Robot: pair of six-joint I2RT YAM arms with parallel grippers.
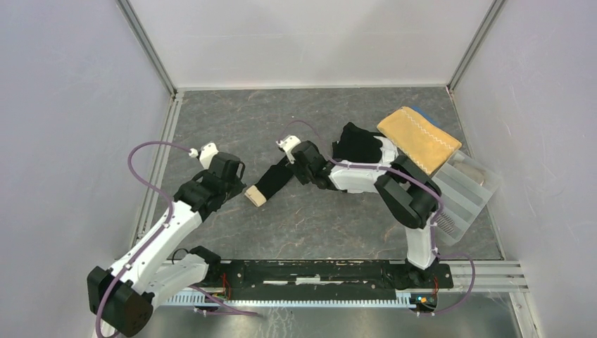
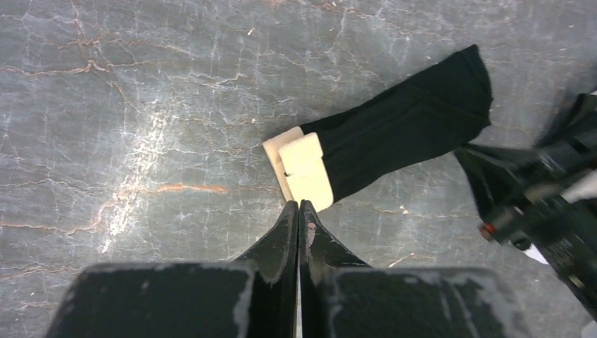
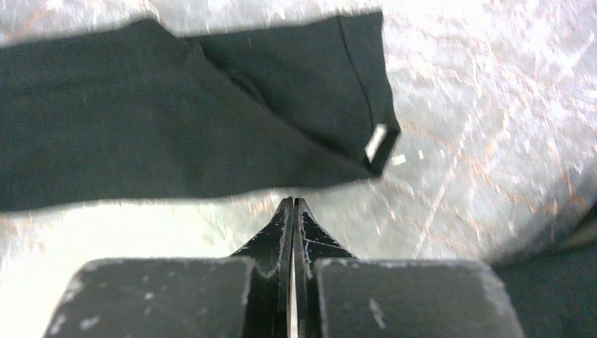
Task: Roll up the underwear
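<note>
The underwear lies as a narrow folded black strip (image 1: 274, 181), slanting up to the right, with a beige waistband (image 1: 255, 196) at its lower left end. Just beyond that band is my left gripper, shut, nothing showing between its fingers. My right gripper is also shut and empty-looking, close to the strip's far end. In the left wrist view its dark tip meets or overlaps that end's lower corner; contact is unclear. The right wrist view shows the black fabric (image 3: 162, 134) with a loose, partly opened corner and a small white tag (image 3: 376, 141).
Behind the right arm lies a pile of black (image 1: 357, 146) and white clothes. A folded yellow cloth (image 1: 420, 139) and a clear divided box (image 1: 457, 201) stand at the right. Grey table is bare behind and in front of the strip.
</note>
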